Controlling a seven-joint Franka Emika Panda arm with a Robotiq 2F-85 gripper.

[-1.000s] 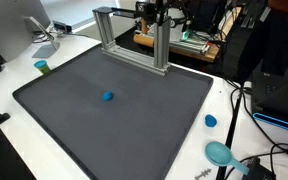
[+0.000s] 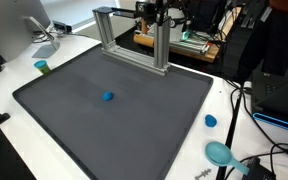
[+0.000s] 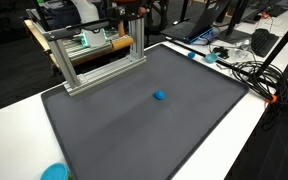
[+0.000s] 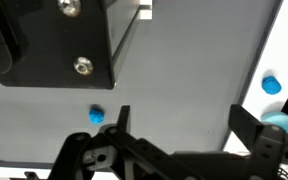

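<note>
My gripper stands open in the wrist view, with bare grey mat between its spread fingers. A small blue object (image 4: 96, 116) lies on the mat, left of the left finger in that view. The same blue object (image 2: 107, 96) shows on the far half of the mat in exterior view 1, and the blue object (image 3: 159, 95) sits right of the middle in exterior view 2. Another blue piece (image 2: 210, 121) rests on the white table off the mat, near a turquoise bowl-like item (image 2: 224, 155). Only part of the arm shows at the top of exterior view 1.
A metal frame (image 3: 104, 75) stands at the mat's edge. A dark block with screws (image 4: 59, 45) fills the wrist view's upper left. A green container (image 2: 42, 66) sits beyond the mat's corner. Cables (image 2: 269, 150) run beside the table. Most of the grey mat (image 3: 124, 130) is clear.
</note>
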